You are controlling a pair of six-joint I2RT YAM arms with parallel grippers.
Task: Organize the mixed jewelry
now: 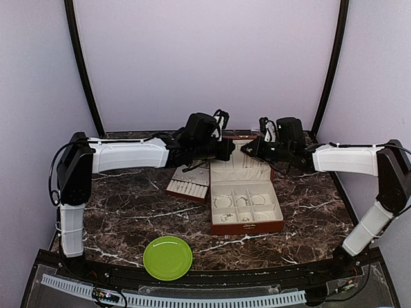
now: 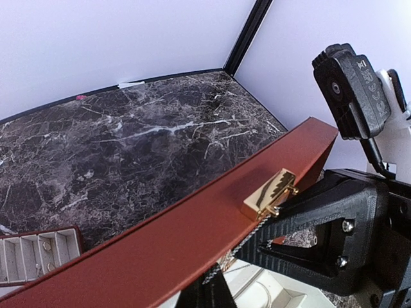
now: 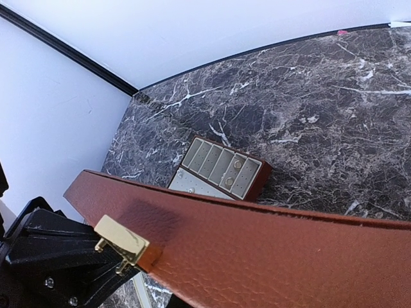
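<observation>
The reddish-brown jewelry box (image 1: 248,227) stands with its lid (image 2: 160,247) raised and both grippers in front of the lid's inner side. Its base compartments hold several bracelets and small pieces. Thin chains hang inside the lid. A silver chain (image 2: 246,239) runs from the fingertips of my left gripper up beside the gold clasp (image 2: 270,192). My left gripper is shut with the chain's end at its tips. Opposite it, my right gripper (image 1: 244,149) is shut; whether the chain is pinched there is hidden. The lid covers the lower part of the right wrist view.
Left of the box lies a grey-lined tray (image 1: 187,196) with ring slots and small earrings. An empty green plate (image 1: 167,258) sits at the front. Bare marble surrounds them. The raised lid's edge (image 3: 257,224) stands close to both grippers.
</observation>
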